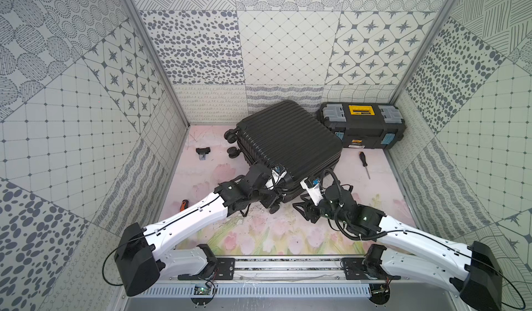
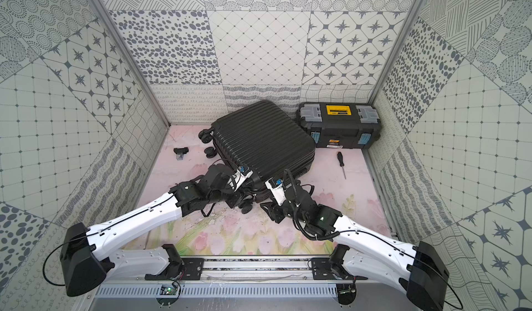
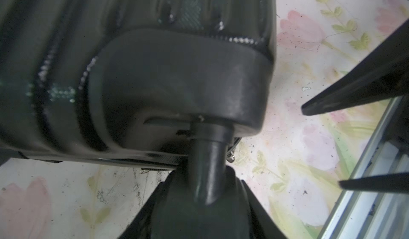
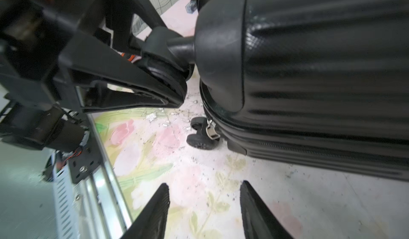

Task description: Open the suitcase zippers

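A black ribbed suitcase (image 1: 288,133) lies on its side, its near corner toward me. In the left wrist view that corner's wheel mount (image 3: 208,162) sits low in the middle, with dark gripper fingers at the right edge. My left gripper (image 1: 274,192) is beside this corner wheel, standing part open as seen in the right wrist view; a grip is not clear. A metal zipper pull (image 4: 211,130) hangs at the corner seam below the shell, above the lower wheel. My right gripper is open, empty, low in front of that seam.
A toolbox (image 1: 360,128) stands at the back right, a screwdriver (image 1: 363,160) before it. A small dark item (image 1: 202,151) and an orange-handled tool (image 1: 184,204) lie at left. The front floor is mostly clear.
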